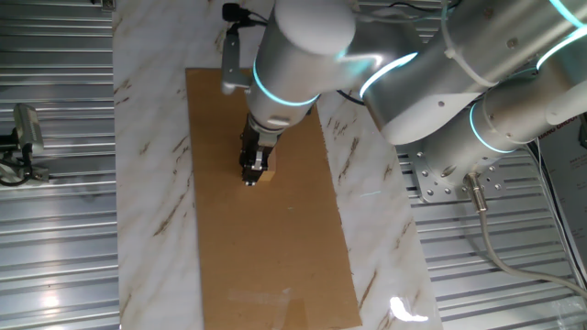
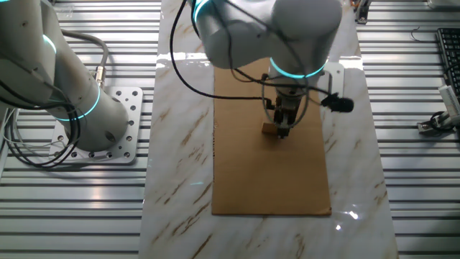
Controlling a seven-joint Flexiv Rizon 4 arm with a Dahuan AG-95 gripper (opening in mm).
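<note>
A small tan block (image 1: 269, 172) rests on the brown cardboard sheet (image 1: 266, 238), mostly covered by my gripper (image 1: 249, 182) in exterior view 1. In exterior view 2 the block (image 2: 269, 128) shows to the left of the gripper (image 2: 282, 135), close beside its dark fingers. The fingers point down toward the cardboard. Their tips look near each other, but the gap between them is too small to make out, and whether they touch the block cannot be seen.
The cardboard lies on a white marbled tabletop (image 1: 151, 229) and is otherwise bare. Dark cables (image 2: 188, 85) loop around the wrist. Slatted metal surfaces (image 1: 55, 238) flank the table, with a small device (image 1: 27, 128) at the left in exterior view 1.
</note>
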